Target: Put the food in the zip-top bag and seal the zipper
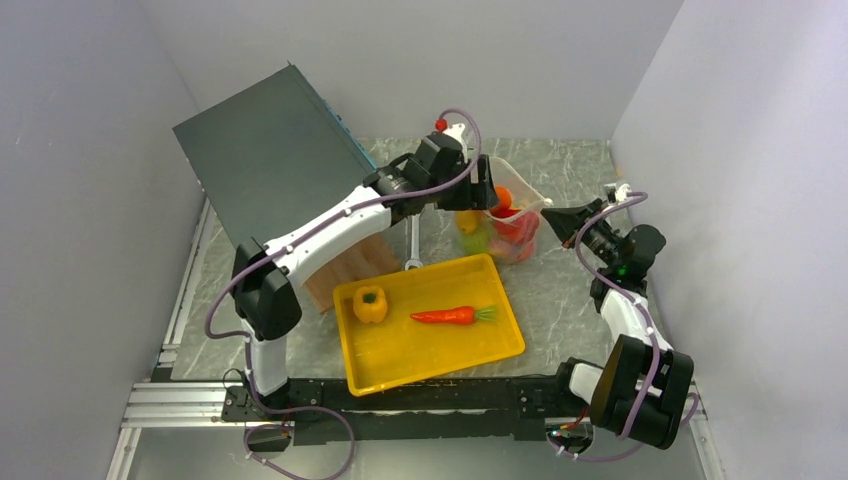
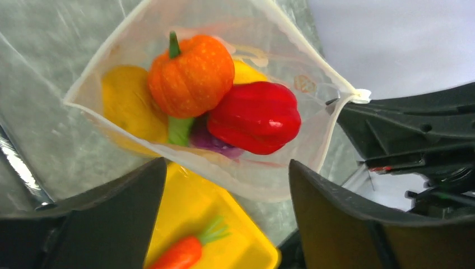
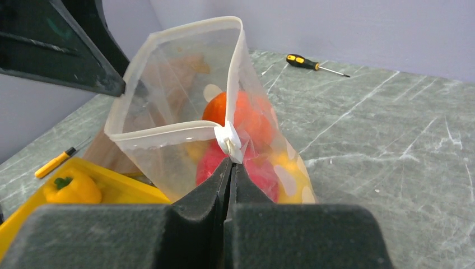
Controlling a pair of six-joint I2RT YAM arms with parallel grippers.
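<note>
The clear zip top bag stands with its mouth spread wide. Inside it are an orange pumpkin, a red pepper and a yellow item, with purple and green pieces below. Above the mouth's left part, my left gripper is open, its fingers apart and no food between them. My right gripper is shut on the white end piece at the bag's right corner. A carrot and a yellow pepper lie in the yellow tray.
On the left a large dark panel leans over a wooden board. A wrench lies between board and bag. Behind the bag is a screwdriver. Bare countertop stretches to the right of the tray.
</note>
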